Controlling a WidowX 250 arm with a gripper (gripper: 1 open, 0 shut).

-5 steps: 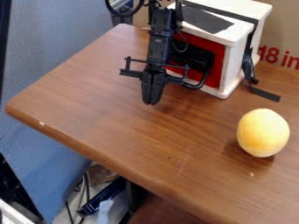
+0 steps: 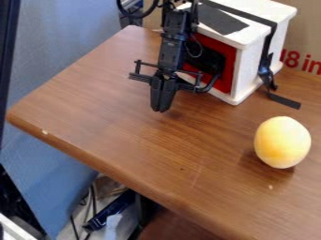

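Note:
My black gripper [image 2: 162, 101] hangs low over the wooden table [image 2: 113, 141], just in front of a white box [image 2: 247, 70] with a red front and dark opening. Its fingers point down and appear close together; whether anything is between them I cannot tell. A round pale yellow object [image 2: 282, 142] rests on the table at the right, apart from the gripper.
A black strap lies on the table right of the box. Cardboard with red print stands behind it. The left and front of the tabletop are clear; beyond the left edge are a blue surface and some clutter below.

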